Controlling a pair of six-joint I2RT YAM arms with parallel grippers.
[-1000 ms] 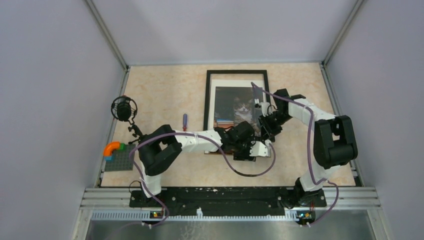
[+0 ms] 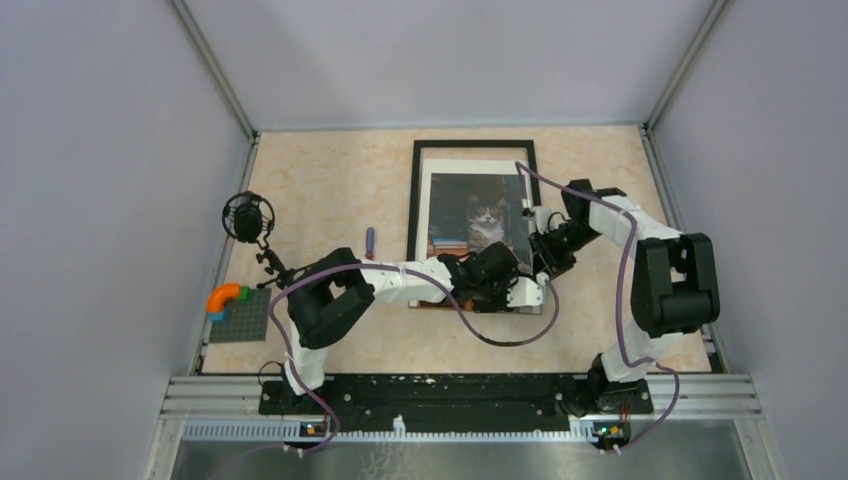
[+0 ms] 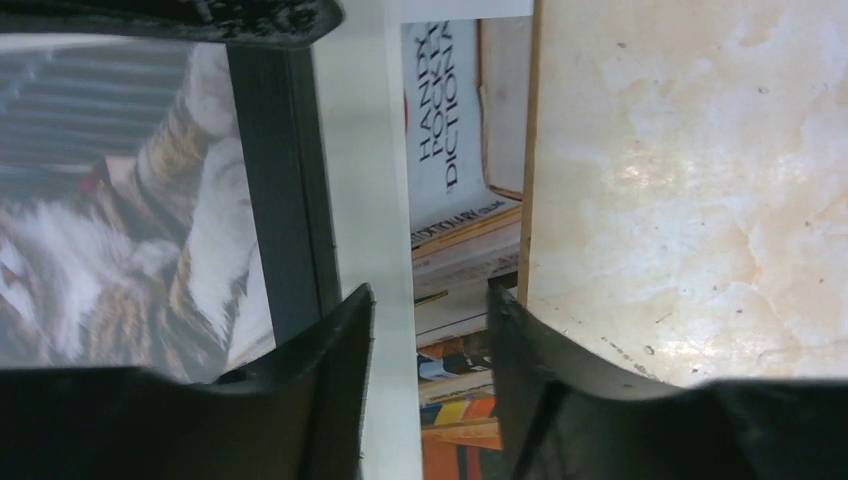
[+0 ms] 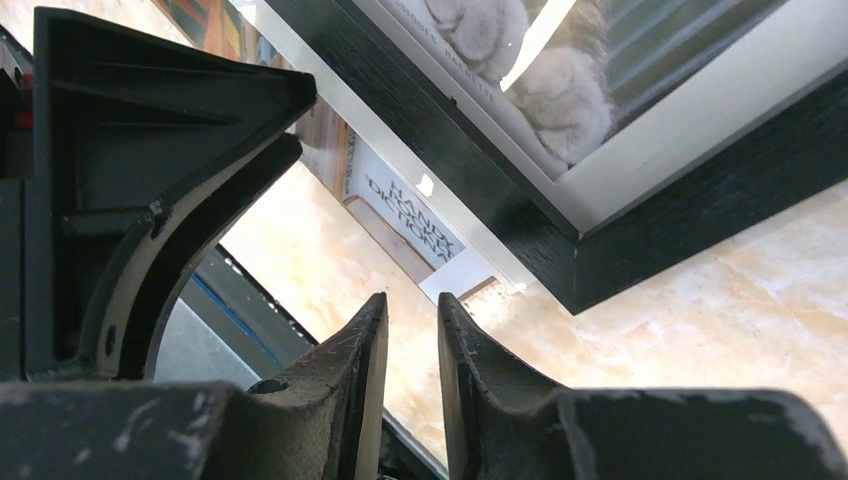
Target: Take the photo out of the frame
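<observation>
The black frame [image 2: 474,145] lies flat, holding the kitten photo [image 2: 478,205] with its white border. In the left wrist view, a printed strip [image 3: 450,130] with dictionary lettering shows beside the frame's edge; my left gripper hovers there, fingers apart, nothing seen held. In the right wrist view, my right gripper is at the frame's corner [image 4: 575,260], fingers part open over bare table, beside the printed strip [image 4: 400,210]. Both grippers crowd the frame's lower right in the top view, hiding part of it.
A screwdriver [image 2: 370,240] lies left of the frame. A grey building plate [image 2: 240,325] with an orange tube [image 2: 220,295] is at the far left. The table is clear in front of the left arm.
Both arms have shifted slightly rightward in the top view over the last second, the right one more clearly, away from the photo's middle.
</observation>
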